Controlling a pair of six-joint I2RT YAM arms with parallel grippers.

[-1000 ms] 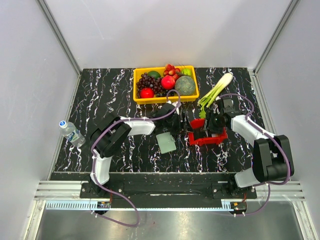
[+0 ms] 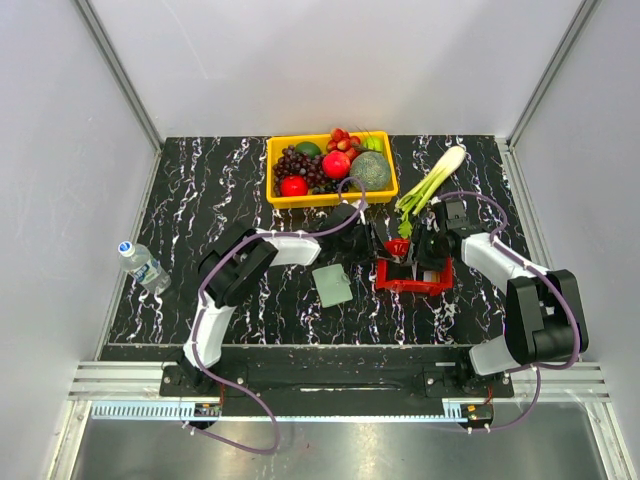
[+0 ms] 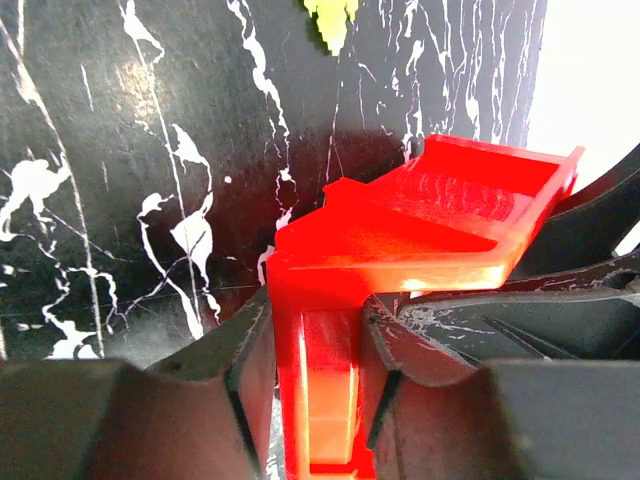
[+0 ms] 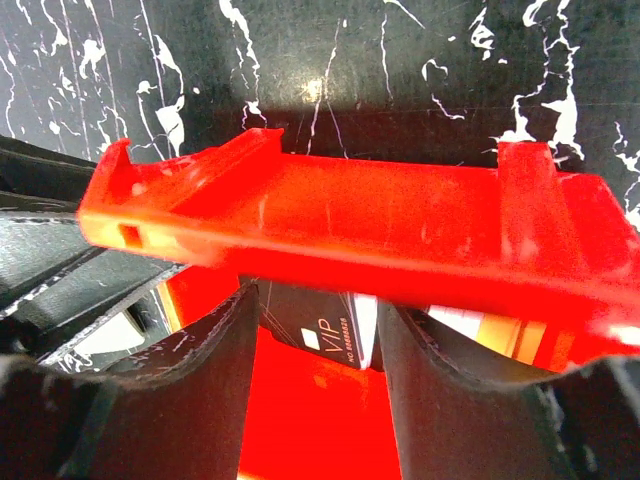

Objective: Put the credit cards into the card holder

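The red card holder (image 2: 412, 288) stands on the black marbled table between my two arms. In the left wrist view, my left gripper is shut on an upright wall of the holder (image 3: 425, 225), the red plastic showing between its fingers. My right gripper is open at the holder, below its red rim in the right wrist view. A black card marked VIP (image 4: 315, 325) with a white edge shows between and behind its spread fingers. Further white and orange edges show to the right, partly hidden by the rim and a finger.
A yellow basket (image 2: 300, 201) of fruit stands at the back, with celery (image 2: 432, 183) to its right. A pale green flat piece (image 2: 332, 285) lies left of the holder. Far left is a water bottle (image 2: 145, 267). The table's back left is clear.
My left gripper has moved right, onto the holder's left side, and the holder has turned slightly. The right arm has hardly moved.
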